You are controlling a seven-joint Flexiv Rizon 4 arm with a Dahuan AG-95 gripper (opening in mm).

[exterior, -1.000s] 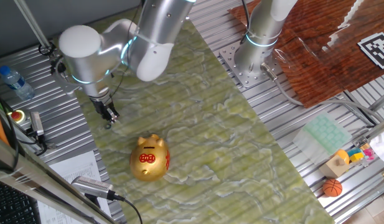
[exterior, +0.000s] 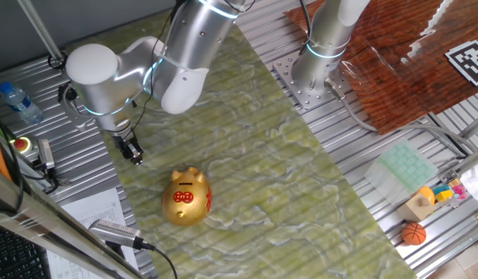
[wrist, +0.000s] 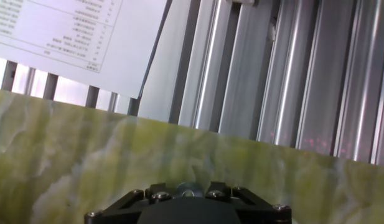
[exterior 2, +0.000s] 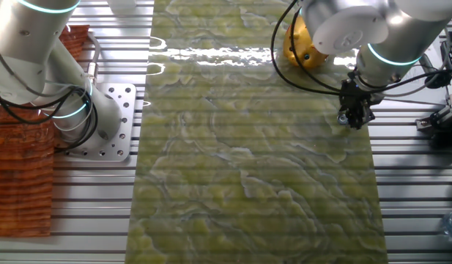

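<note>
My gripper (exterior: 136, 160) points down near the left edge of the green marbled mat, left of and behind the gold piggy bank (exterior: 186, 203). The bank has red markings and a dark slot on top. In exterior view 2 the bank (exterior 2: 305, 45) is partly hidden by the arm and cables. The wrist view shows the black gripper at the bottom, with a small round greyish piece (wrist: 189, 186) showing between its fingers. Whether the fingers grip that piece is unclear; their opening cannot be made out.
A printed sheet (exterior: 91, 225) and a grey device (exterior: 115, 231) lie left of the mat. A water bottle (exterior: 20, 102) stands at far left. A pale green box (exterior: 401, 167) and an orange ball (exterior: 413, 234) are on the right. Most of the mat is bare.
The gripper and arm have shifted slightly, with the fingers now lower in the picture and looking closer together than one second ago. The piggy bank has not moved.
</note>
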